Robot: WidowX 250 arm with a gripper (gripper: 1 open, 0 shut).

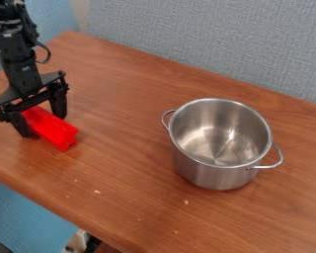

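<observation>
My black gripper [37, 109] is at the left of the camera view, low over the wooden table [134, 198], with its fingers around the upper left end of a red block [55, 131]. The block lies slanted at the table's left side. The gripper hides part of it, and I cannot tell whether the fingers are closed on it.
A steel pot [219, 143] with two side handles stands right of centre. A grey textured wall [213, 40] runs behind the table. The table between the block and the pot is clear, and its front left edge lies below the block.
</observation>
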